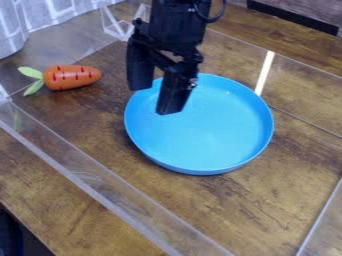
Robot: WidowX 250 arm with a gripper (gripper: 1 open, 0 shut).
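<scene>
My dark gripper [156, 82] reaches down from the top over the back-left part of a blue plate [201, 136], its two fingers apart and nothing seen between them. An orange toy carrot [70, 77] with pale green leaves lies to the left of the plate, apart from it and from the gripper.
Clear plastic edges run along the left and lower left of the wooden table. A white fabric or bag [27, 20] is at the top left. The table right of and below the plate is mostly bare.
</scene>
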